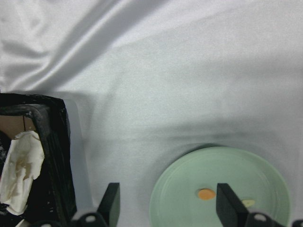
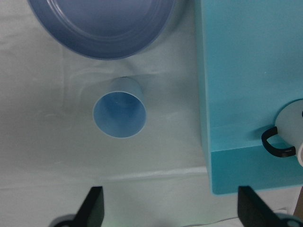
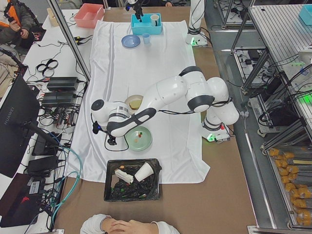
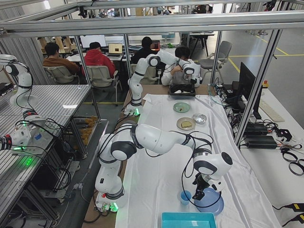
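A green plate [image 3: 138, 141] with small food scraps lies beside a black-lined bin [image 3: 131, 194], which holds a white cup [image 3: 144, 171] and a crumpled white tissue [image 1: 21, 170]. My left gripper hangs open above the plate's edge and the cloth, empty. A beige plate [image 4: 186, 124] and a crumpled foil item [image 4: 199, 118] lie farther along. At the other end, my right gripper is open and empty over a blue cup [image 2: 119, 113], a blue plate [image 2: 102, 23] and a turquoise tray [image 2: 246, 56] holding a mug [image 2: 291, 125].
The white cloth [image 3: 156, 58] is clear across much of its middle. Monitors, boxes and cables crowd the side desk [image 3: 58, 39]. A seated person's hands [image 3: 127, 227] rest at the table edge near the bin. Metal frame posts stand along the sides.
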